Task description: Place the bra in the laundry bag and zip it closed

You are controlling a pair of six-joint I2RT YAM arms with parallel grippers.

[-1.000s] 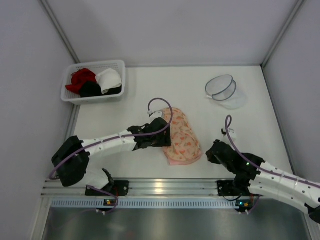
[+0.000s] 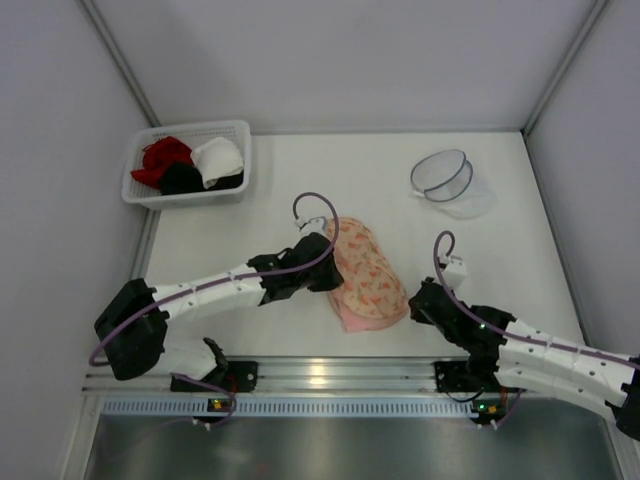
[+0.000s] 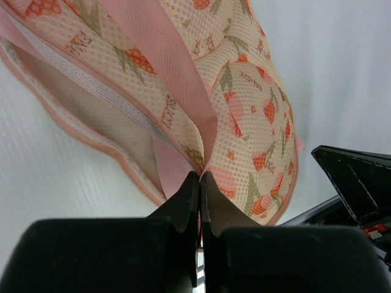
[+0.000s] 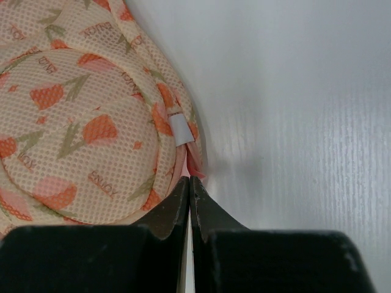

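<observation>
A cream mesh bag with carrot print and pink edging (image 2: pixel 370 280) lies on the table centre. In the left wrist view its zipper edge (image 3: pixel 85 76) runs open along a pink strip. My left gripper is shut at the strip's lower end; whether fabric is pinched between its fingertips I cannot tell. My right gripper is shut at the bag's right edge, by a pink tab below a pale label (image 4: pixel 181 128), nothing clearly between its fingers. Whether a bra is inside the bag is hidden.
A white basket (image 2: pixel 136 180) of red, black and white clothing stands back left. A round mesh laundry bag (image 2: pixel 442 180) lies back right. The table behind and right of the printed bag is clear except for the round mesh laundry bag.
My right arm has moved left to the bag's edge. The left arm has shifted slightly left and toward the front, and the bag's near part has shifted a little.
</observation>
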